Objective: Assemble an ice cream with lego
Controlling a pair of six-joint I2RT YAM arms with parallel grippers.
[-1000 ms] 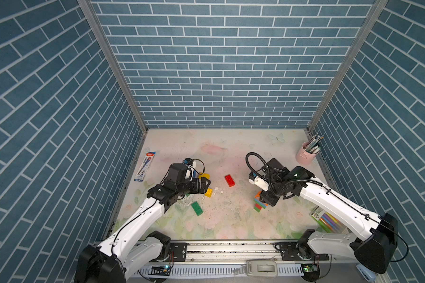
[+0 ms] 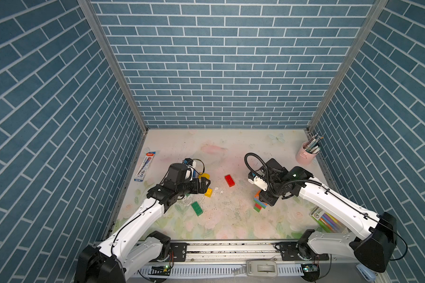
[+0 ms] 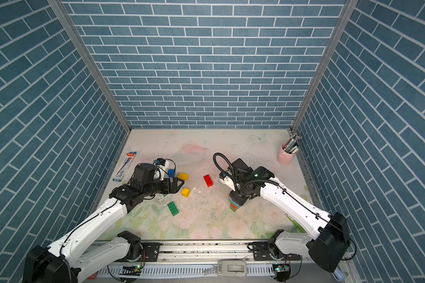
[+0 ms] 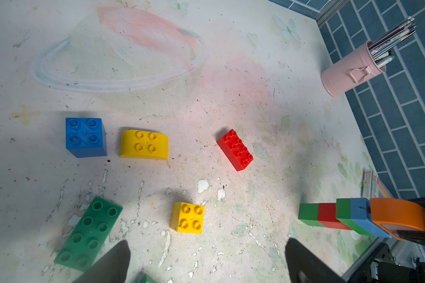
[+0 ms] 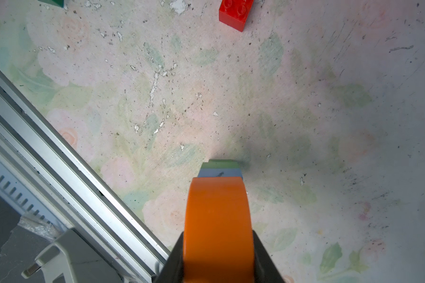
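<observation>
At the right of the left wrist view stands a stack: small green brick point(image 4: 309, 214), red brick point(image 4: 331, 215), a wider green layer point(image 4: 347, 216), a wider blue one point(image 4: 366, 216) and a rounded orange brick point(image 4: 397, 212) on top. My right gripper is shut on the orange brick; whether that brick is pressed fully home cannot be told. Over the left of the table my left gripper hangs open and empty above a small yellow brick point(image 4: 187, 218). Also loose are a rounded yellow brick point(image 4: 144, 144), a blue brick point(image 4: 86, 137), a red brick point(image 4: 235, 150) and a green brick point(image 4: 88, 234).
A pink pen cup point(image 2: 305, 154) stands at the back right. Flat packs lie at the left edge point(image 2: 145, 166) and the right front point(image 2: 326, 219). Part of another green piece point(image 4: 146, 278) shows at the lower edge of the left wrist view. The back of the table is otherwise clear.
Almost nothing differs. My right gripper has shifted very slightly at the stack; the left arm and the loose bricks have stayed in place.
</observation>
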